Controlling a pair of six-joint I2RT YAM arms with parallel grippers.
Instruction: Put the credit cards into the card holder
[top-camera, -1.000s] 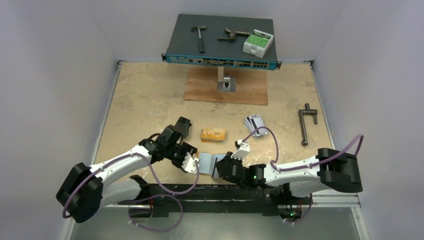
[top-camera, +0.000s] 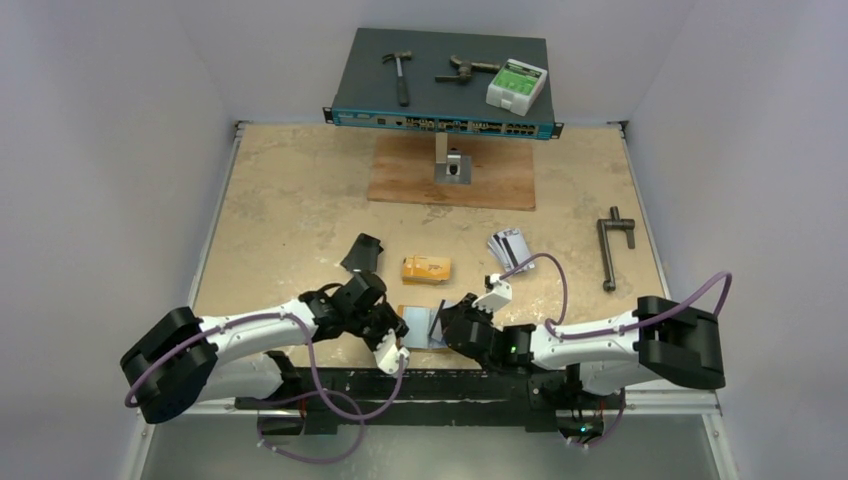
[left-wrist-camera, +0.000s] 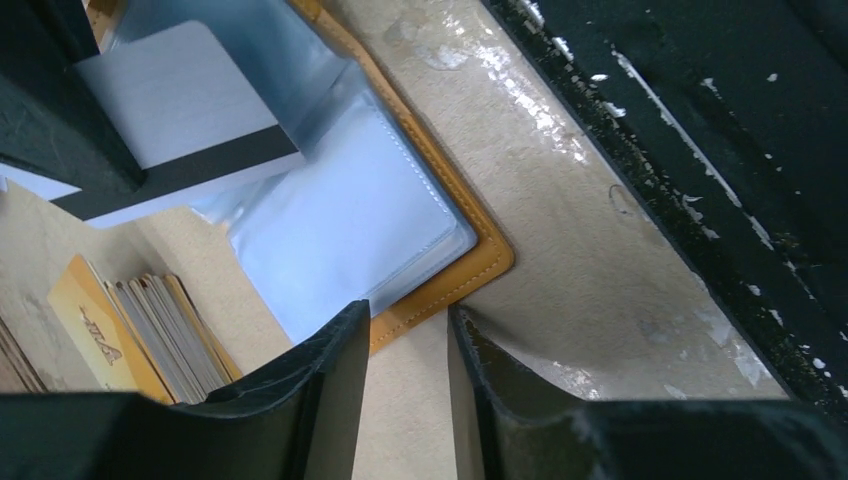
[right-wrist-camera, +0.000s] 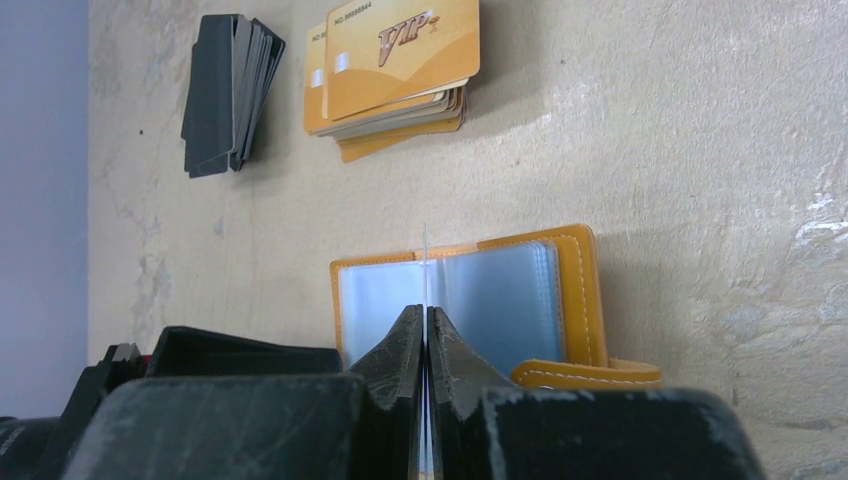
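The tan card holder (left-wrist-camera: 470, 270) lies spread open at the table's front, its clear sleeves (left-wrist-camera: 345, 200) facing up. My right gripper is shut on a silver card (left-wrist-camera: 190, 95) with a black stripe. That card stands edge-on over the holder in the right wrist view; whether its lower edge touches a sleeve cannot be told. My left gripper is partly open at the holder's outer corner. One fingertip (left-wrist-camera: 355, 318) overlaps the sleeve's edge in view, and nothing shows gripped there; contact is unclear.
Behind the holder sits a stack of orange VIP cards (right-wrist-camera: 405, 55). Black cards (right-wrist-camera: 222, 95) lie to its left and silver cards (top-camera: 511, 250) to its right. A dark table edge (left-wrist-camera: 640, 140) runs close in front. Both arms crowd the holder.
The left gripper has moved right and slightly frontward, onto the holder's left side. My right gripper has shifted slightly to the right, still over the holder.
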